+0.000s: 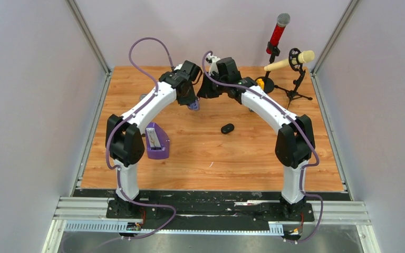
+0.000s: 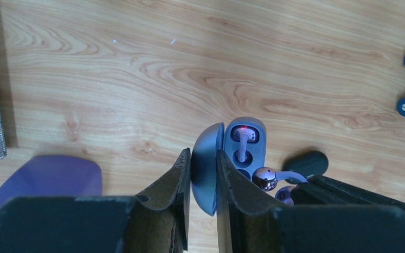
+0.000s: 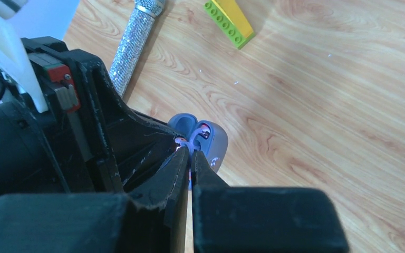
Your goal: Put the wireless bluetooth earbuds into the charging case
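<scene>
The blue-purple charging case (image 2: 258, 138) is held in the air with its lid (image 2: 206, 171) raised, and my left gripper (image 1: 187, 102) is shut on that lid. One purple earbud (image 2: 243, 139) sits in a case slot, a small red light beside it. A second earbud (image 2: 265, 178), with shiny metal ball ends, is at the near end of the case. My right gripper is shut on this one's band. Its balls are over or beside the near slots; contact cannot be told. In the top view, the arms hide most of the case (image 1: 194, 106).
A black mouse-like object (image 1: 227, 128) lies on the table below. The purple stand (image 1: 157, 141) is at left. A glittery microphone (image 3: 132, 52) and green-yellow bricks (image 3: 229, 22) lie nearby; tripods (image 1: 293, 84) stand back right. The front middle is clear.
</scene>
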